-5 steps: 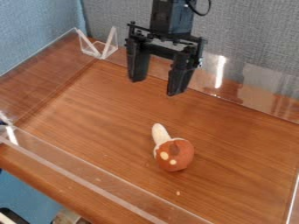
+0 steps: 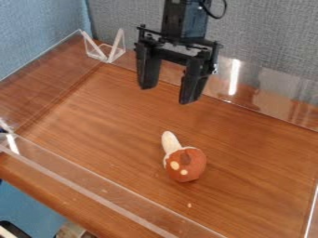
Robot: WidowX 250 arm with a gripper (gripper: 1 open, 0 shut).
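Note:
My black gripper hangs high over the back half of the wooden table, its two fingers spread wide with nothing between them. Below it and slightly right, a toy mushroom lies on its side on the table, with a red-orange spotted cap toward the front and a pale stem pointing back. The gripper is well apart from it.
The wooden surface is mostly clear, bounded by transparent low walls along the back and front. A white wire-like holder stands at the back left corner. Grey padded walls rise behind.

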